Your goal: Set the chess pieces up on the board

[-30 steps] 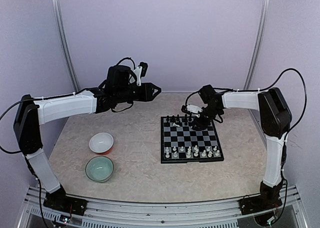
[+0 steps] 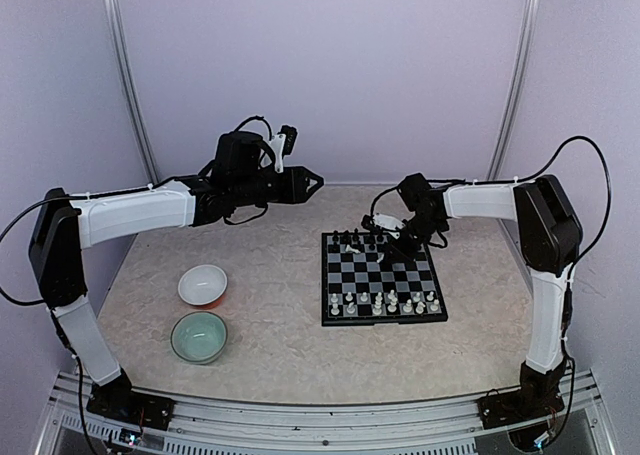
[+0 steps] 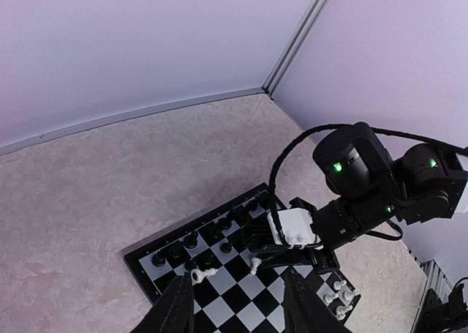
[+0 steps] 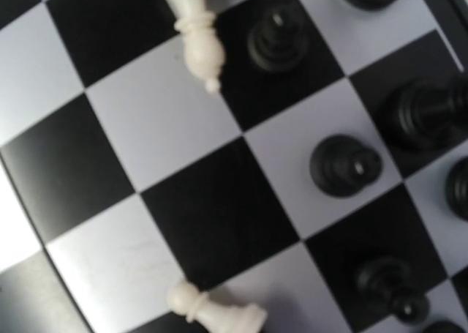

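Note:
The chessboard (image 2: 362, 273) lies on the right half of the table, white pieces (image 2: 377, 305) standing along its near side and black pieces (image 2: 346, 237) along its far side. One white piece (image 4: 201, 44) lies on its side near black pawns. Another, a white pawn (image 4: 227, 315), is at the bottom of the right wrist view, held in my right gripper. That gripper is low over the board; its fingers are closed on the pawn, and they are outside the right wrist view. My left gripper hangs high left of the board, open and empty.
A white bowl (image 2: 203, 284) and a green bowl (image 2: 199, 337) stand at the left of the table. Between them and the board the tabletop (image 2: 272, 305) is clear. My right forearm covers the board's far right corner.
The white pawn now shows at the right gripper's tips, where none was visible before. The right gripper has shifted slightly. The left arm looks still.

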